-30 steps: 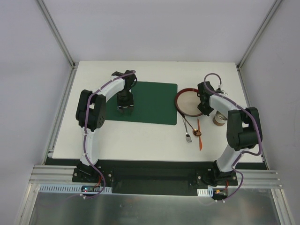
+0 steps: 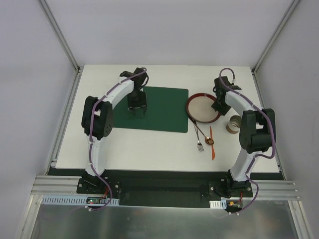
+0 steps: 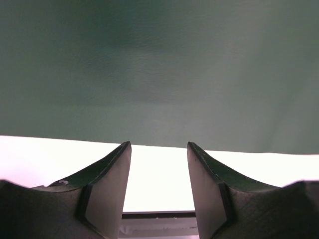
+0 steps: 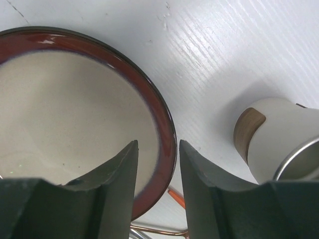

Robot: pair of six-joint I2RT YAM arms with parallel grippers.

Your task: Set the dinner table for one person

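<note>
A green placemat (image 2: 164, 109) lies in the middle of the table. My left gripper hovers over it, open and empty. Right of the mat is a cream plate (image 2: 199, 107) with a red-brown rim. My right gripper is over the plate's right rim, fingers apart, nothing visibly held. A metal cup (image 2: 233, 124) stands right of the plate; its side (image 4: 279, 139) shows in the right wrist view. Below the plate lie a fork (image 2: 200, 145), a spoon (image 2: 208, 140) and an orange-handled knife (image 2: 213, 152), the spoon crossing near the knife.
The white table (image 2: 84, 149) is clear along the front left and behind the mat. Walls and metal rails surround it.
My right gripper has moved back, away from the front, over the plate's rim. The left arm has shifted slightly, its gripper moving a little toward the back.
</note>
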